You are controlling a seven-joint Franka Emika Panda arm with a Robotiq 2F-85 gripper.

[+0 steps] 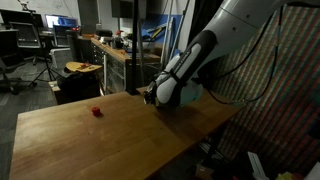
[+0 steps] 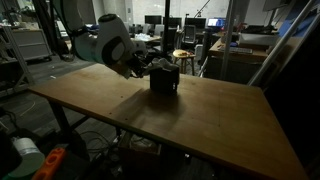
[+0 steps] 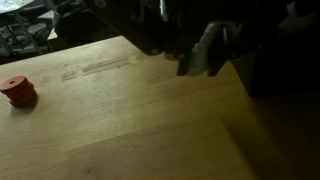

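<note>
A small red round object [image 1: 96,111] rests on the wooden table, far from the arm; the wrist view has it at the left edge as stacked red discs [image 3: 19,91]. My gripper [image 1: 151,97] is low over the table's right part. From the other side, the gripper [image 2: 144,71] is beside a black box [image 2: 164,82], with something pale at the box's top. A dark block fills the right of the wrist view, and a greyish piece [image 3: 205,52] shows among the blurred, dark gripper parts. Its fingers stand part open, and something pale lies between them.
Bare wooden table [image 2: 215,115] stretches away from the box. A dark upright post [image 1: 134,50] stands behind the table in the first exterior view. Chairs and desks fill the room beyond.
</note>
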